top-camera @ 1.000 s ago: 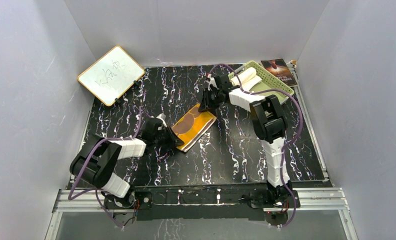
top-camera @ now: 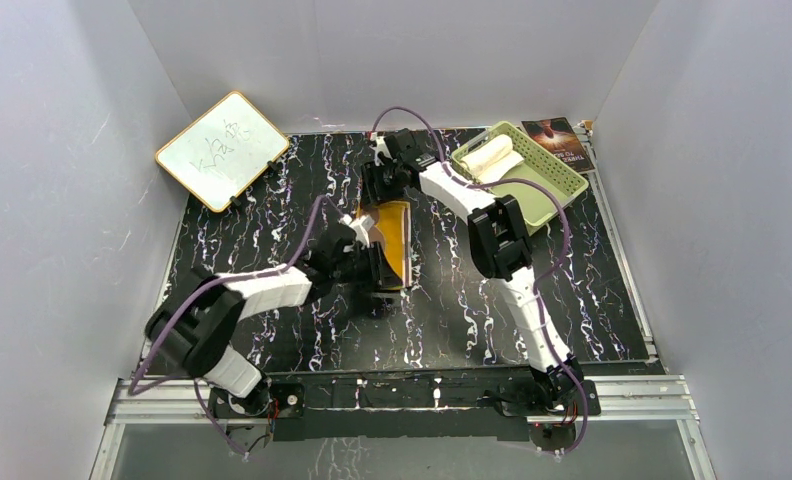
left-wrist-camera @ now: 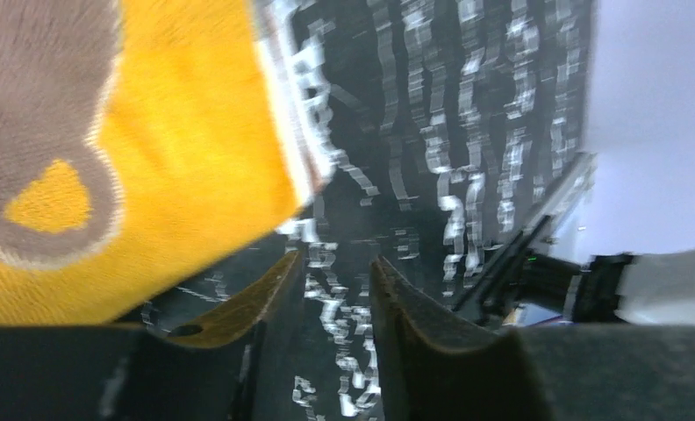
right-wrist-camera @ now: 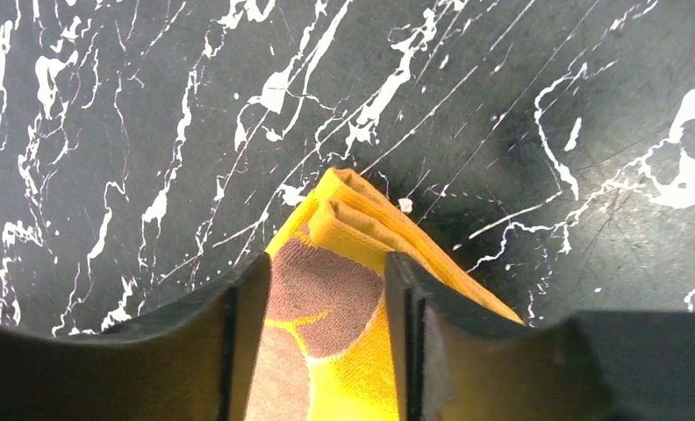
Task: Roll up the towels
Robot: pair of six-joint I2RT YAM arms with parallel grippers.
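A yellow towel with brown patches and a pale edge lies upright on the dark marble table in the middle, seen also as yellow cloth and a folded corner. My left gripper is over the towel's near end; in its wrist view it stands open, nothing between its fingers, beside the cloth's edge. My right gripper is at the far end; in its wrist view it is open above the folded yellow corner.
A green basket with a rolled cream towel stands back right, a book beside it. A whiteboard lies back left. The table's right and front are mostly clear.
The towel has turned from slanting to front-to-back. The right gripper moved left and back; the left gripper moved right with the near end.
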